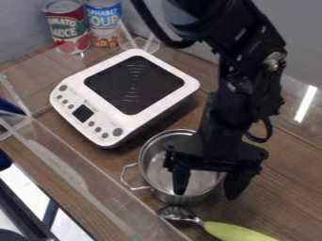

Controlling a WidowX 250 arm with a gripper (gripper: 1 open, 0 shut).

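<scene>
My black gripper (pixel 208 177) hangs over a steel pot (pixel 164 149), with its two fingers spread apart, one reaching down inside the pot and the other at the pot's right side. Whether the pot's rim touches either finger is hard to tell. A spoon with a yellow-green handle (pixel 236 232) lies at the bottom of the view, below the pot.
A white induction cooker (pixel 89 87) stands left of the pot. Tomato sauce (pixel 68 26) and alphabet soup (pixel 104 24) cans are at the back left. Clear plastic edges run along the left. The wooden surface (pixel 283 169) on the right is clear.
</scene>
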